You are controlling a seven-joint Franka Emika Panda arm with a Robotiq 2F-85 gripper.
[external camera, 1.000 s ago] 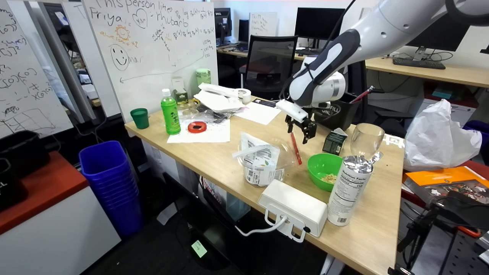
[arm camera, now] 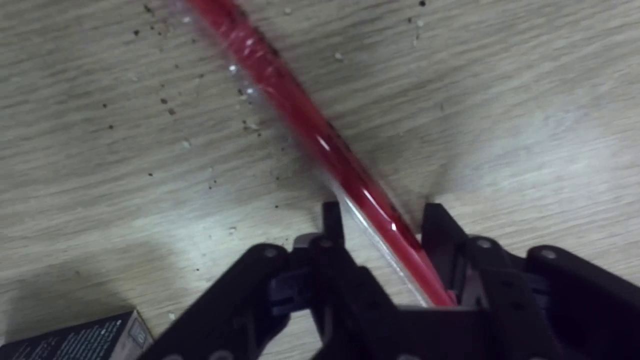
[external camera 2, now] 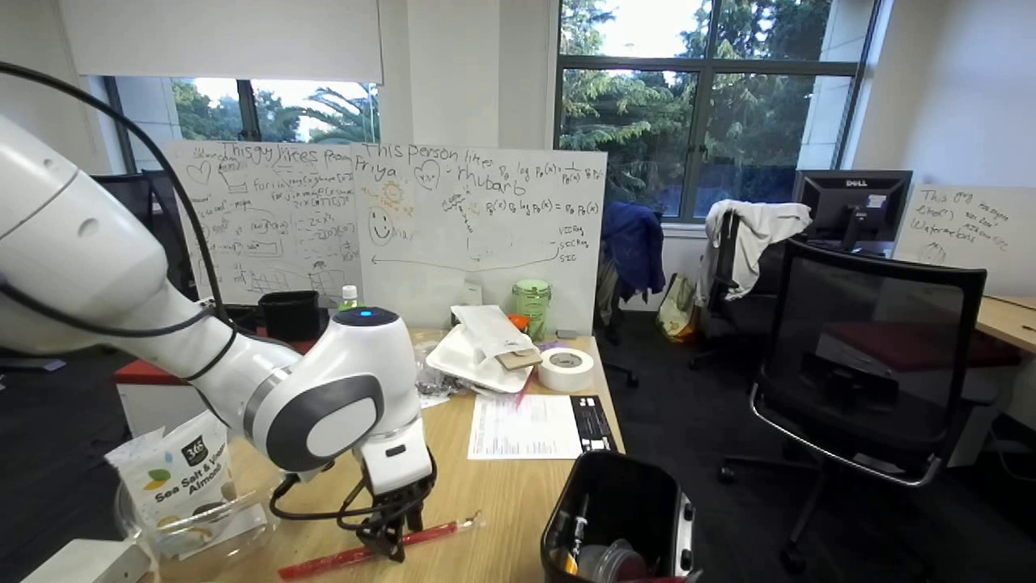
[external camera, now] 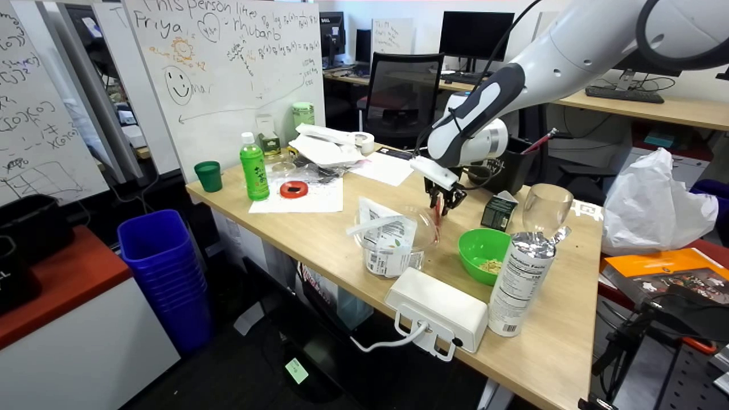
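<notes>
A thin red stick in clear wrapping [arm camera: 318, 141] runs diagonally through the wrist view and passes between the two fingers of my gripper. The fingers stand part way apart: the right one is close against the stick, while bare wood shows between the stick and the left one. In exterior view 2 the red stick [external camera 2: 325, 565] lies on the table under my gripper [external camera 2: 393, 544], with one end poking out to the right. From exterior view 1, my gripper [external camera: 446, 199] is low at the tabletop and covers part of the stick.
A black bin [external camera 2: 622, 486] stands close to the right of the gripper. Near it are a dark box [external camera: 499, 213], a green bowl [external camera: 475, 249], a wine glass [external camera: 547, 205] and a clear container with a snack bag [external camera: 389, 232]. Bare wood [external camera: 328, 232] lies left of the container.
My gripper has come down and slightly left onto the stick, and its fingers look closer together. The stick appears tilted differently; the other objects have stayed in place.
</notes>
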